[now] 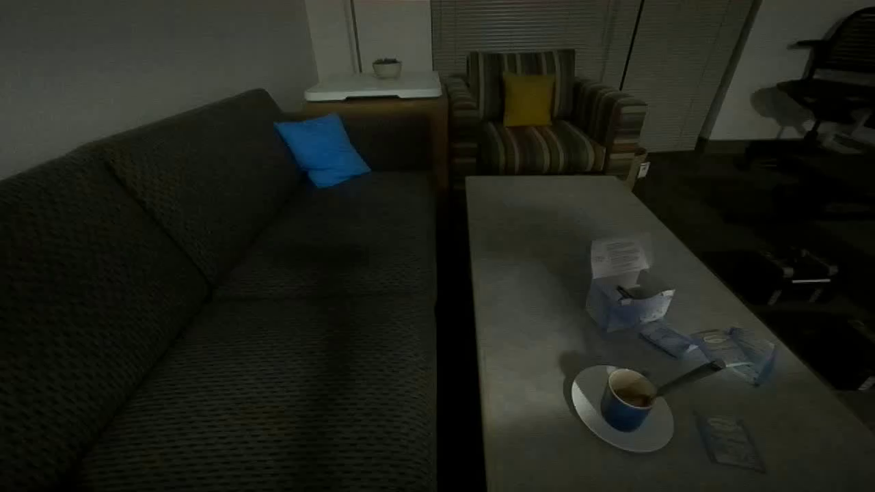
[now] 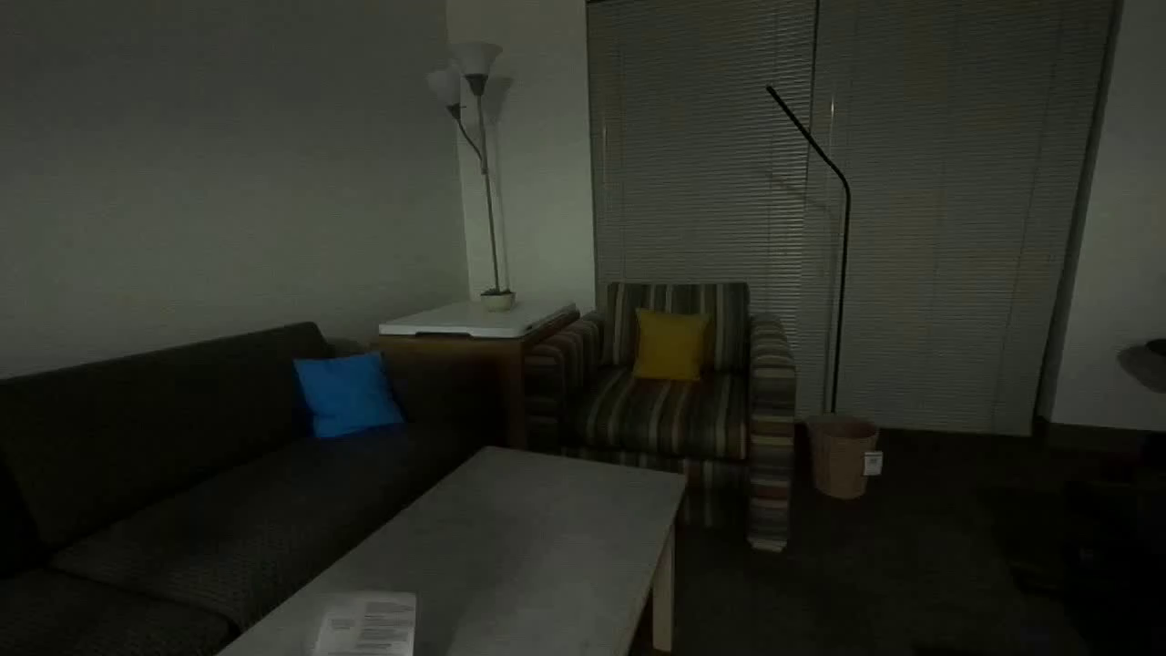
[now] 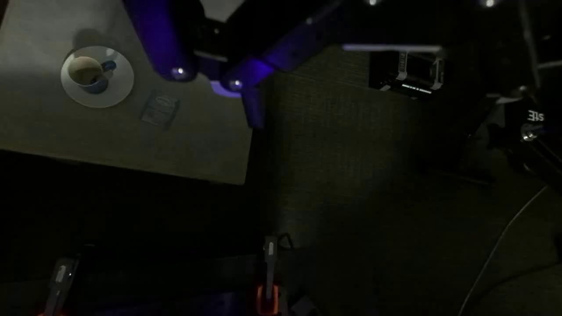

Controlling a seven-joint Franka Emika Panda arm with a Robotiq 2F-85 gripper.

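A blue cup [image 1: 627, 410] with brown contents stands on a white saucer [image 1: 596, 402] on the grey table. A long grey utensil [image 1: 691, 377] slants out over its rim. Behind it is a pale box [image 1: 627, 307] with its lid raised, and flat clear-and-blue packets [image 1: 730, 443] lie alongside. In the dark wrist view, my gripper appears open, its purple-lit finger [image 3: 255, 113] left of a wide gap; the opposite finger is barely visible. The cup [image 3: 84, 71] lies left of the gripper, apart from it. Only floor shows between the fingers. Both exterior views leave the gripper out.
A dark sofa [image 1: 328, 352] runs along the table's left side, bearing a blue pillow [image 1: 324, 152]. The striped armchair [image 2: 667, 410] stands beyond the table's far end. A black case [image 3: 408, 73] sits on the floor.
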